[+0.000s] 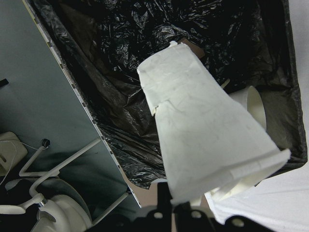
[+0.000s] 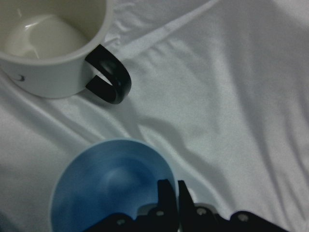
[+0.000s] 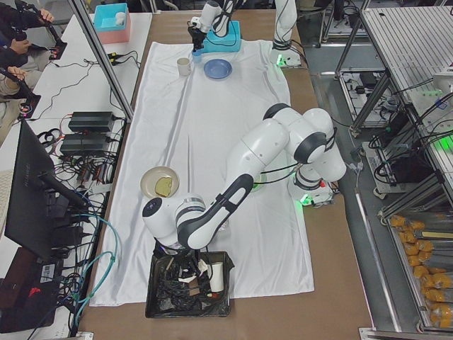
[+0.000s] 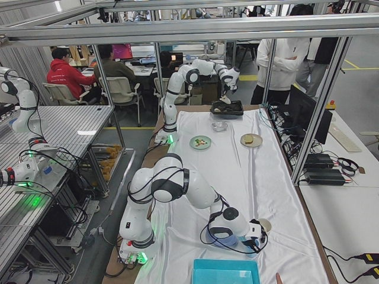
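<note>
My left gripper hangs over a black bin lined with plastic [image 3: 159, 304], shut on a white paper cup [image 1: 207, 130], which looks crumpled. Another white cup [image 3: 216, 276] lies inside the bin. In the right wrist view my right gripper is at the rim of a blue cup [image 2: 111, 183], shut on that rim. A white mug with a black handle [image 2: 58, 77] stands beside it.
A beige plate with food [image 4: 251, 141], a green plate [image 4: 200, 142] and a foil item [image 4: 219, 126] lie on the white cloth. A blue plate [image 3: 218, 69] and a turquoise tray [image 4: 225, 272] are at the other end.
</note>
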